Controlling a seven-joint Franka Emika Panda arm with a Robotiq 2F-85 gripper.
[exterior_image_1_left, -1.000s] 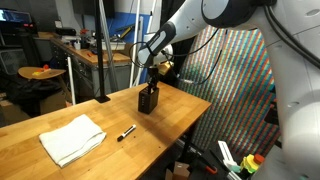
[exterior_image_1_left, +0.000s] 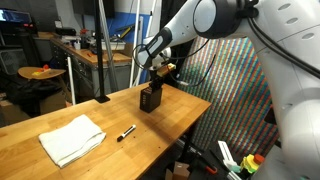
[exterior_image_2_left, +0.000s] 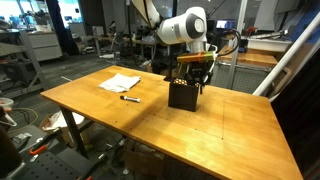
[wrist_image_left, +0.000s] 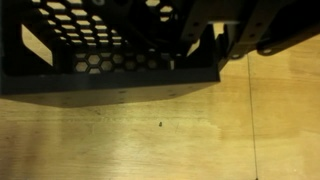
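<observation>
A black box-shaped basket (exterior_image_1_left: 150, 98) with an open top stands on the wooden table. In the wrist view the basket (wrist_image_left: 110, 97) shows honeycomb holes and a solid rim, filling the upper left. My gripper (exterior_image_2_left: 190, 78) is down at the basket's top. Its dark fingers (wrist_image_left: 203, 18) overlap the basket's right end in the wrist view. The fingers look partly open, but the dark parts blend together, and whether a finger touches the wall is hidden.
A white cloth (exterior_image_1_left: 73, 140) lies flat at the table's left. A marker-like object (exterior_image_1_left: 126, 132) rests between cloth and basket. Bare tabletop (exterior_image_2_left: 225, 140) spreads in front of the basket and to its right in exterior view 2.
The arm has shifted only slightly at the basket's top. The basket, cloth and marker-like object stay where they were.
</observation>
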